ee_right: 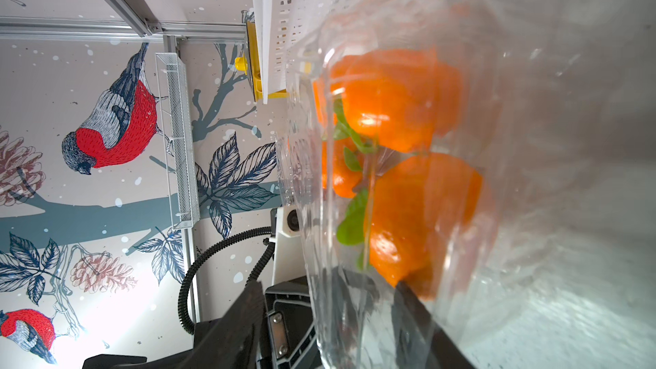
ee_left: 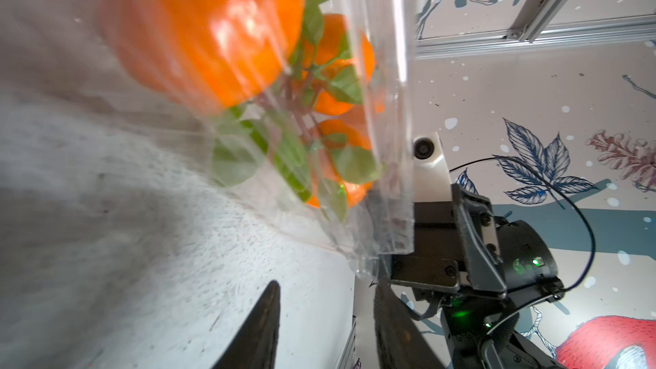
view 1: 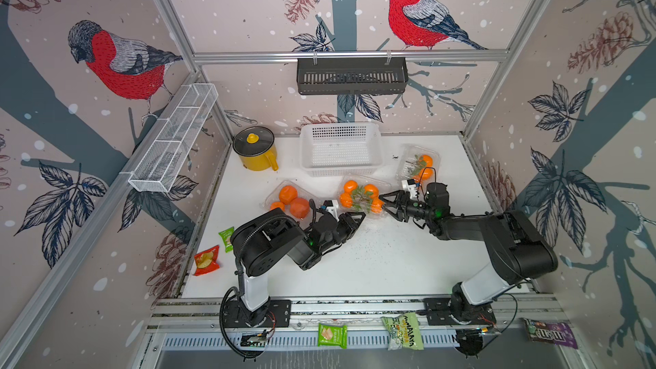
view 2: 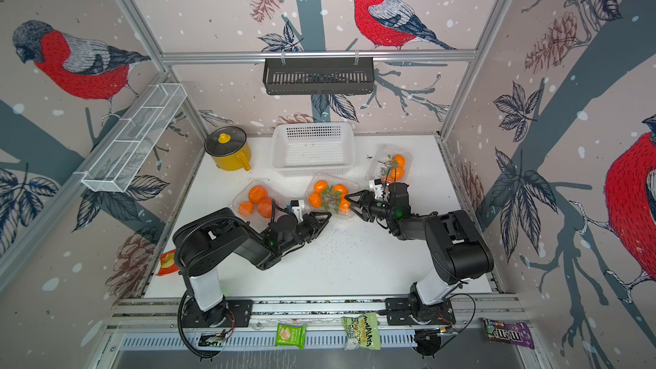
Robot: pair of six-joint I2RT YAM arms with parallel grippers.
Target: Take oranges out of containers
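A clear container (view 1: 391,183) in the table's middle holds several oranges (view 1: 371,189) and a leafy sprig. To its right, my right gripper stands part open at this container's side; in the right wrist view clear plastic lies between its fingers, and one finger shows through it. My left gripper is part open at the near left corner, apart from the plastic, bare table showing between its fingers. A second clear container (view 1: 267,199) with oranges (view 1: 287,194) stands left, partly behind my left arm. A third container (view 1: 438,157) with oranges (view 1: 425,161) stands back right.
An empty white basket (view 1: 341,169) stands at the back centre, with a yellow pot (view 1: 257,158) to its left. Red (view 1: 206,260) and green (view 1: 226,237) snack packs lie front left. The front middle of the table is clear.
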